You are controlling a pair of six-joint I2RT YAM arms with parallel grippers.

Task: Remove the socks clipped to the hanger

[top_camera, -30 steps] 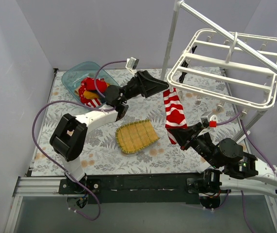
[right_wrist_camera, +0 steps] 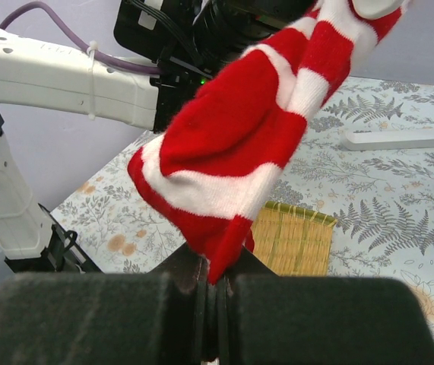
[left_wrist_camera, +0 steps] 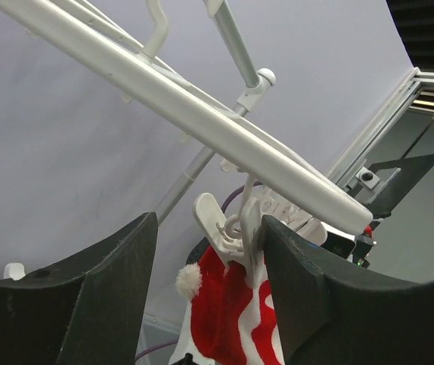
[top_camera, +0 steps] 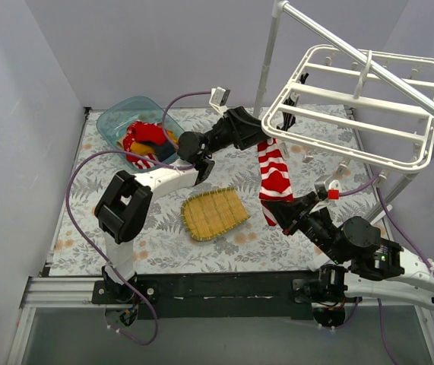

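A red-and-white striped sock [top_camera: 274,176] hangs from a white clip [left_wrist_camera: 224,228] under the white hanger [top_camera: 293,137]. In the left wrist view my left gripper is open around the clip, its right finger [left_wrist_camera: 286,262] against or very near one clip arm. From above, the left gripper [top_camera: 261,134] is at the hanger's left edge, its tips partly hidden. My right gripper [top_camera: 277,213] is shut on the sock's lower end; the right wrist view shows the striped sock [right_wrist_camera: 224,152] pinched there and stretched upward.
A clear teal basket [top_camera: 118,114] with red, striped and yellow cloth stands at the back left. A woven mat [top_camera: 213,214] lies on the patterned table. The hanger pole [top_camera: 268,57] rises behind the left gripper. Several bare clips hang under the hanger.
My left arm has moved right, bringing its gripper further in at the hanger's left edge above the sock. The right gripper and the sock's lower end have stayed in place.
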